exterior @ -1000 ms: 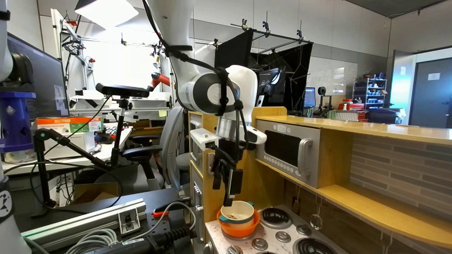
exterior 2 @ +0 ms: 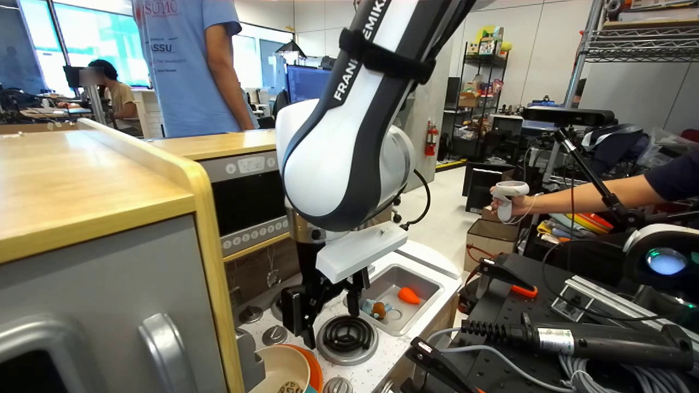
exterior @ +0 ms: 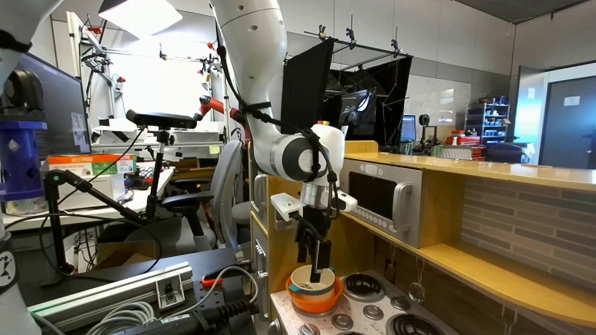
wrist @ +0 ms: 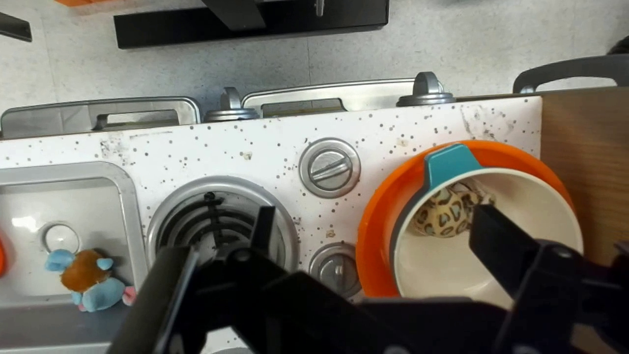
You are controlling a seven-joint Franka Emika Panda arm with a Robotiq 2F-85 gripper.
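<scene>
My gripper is open above the stove, its fingers spread wide with nothing held. In the wrist view one finger point(wrist: 501, 248) overlaps a cream pot point(wrist: 548, 218) with a teal handle point(wrist: 451, 164); the other finger point(wrist: 263, 227) is over a burner. The pot sits tilted inside an orange bowl point(wrist: 377, 236) on the counter's right end. Inside the pot lies a spotted toy point(wrist: 445, 215). From the side, the gripper point(exterior: 311, 265) hangs just over the pot point(exterior: 304, 274), and whether a fingertip reaches below its rim is hard to tell.
A grey sink point(wrist: 112, 177) holds a blue and brown plush toy point(wrist: 88, 280) and an orange carrot-like toy point(exterior 2: 409, 295). Stove knobs point(wrist: 330, 168) stand between burner and bowl. A wooden cabinet with a microwave point(exterior: 380, 195) and a shelf point(exterior: 491, 273) stands close by.
The arm has moved right in exterior view 1, and the gripper is slightly lower over the pot. Pot and orange bowl have stayed in place.
</scene>
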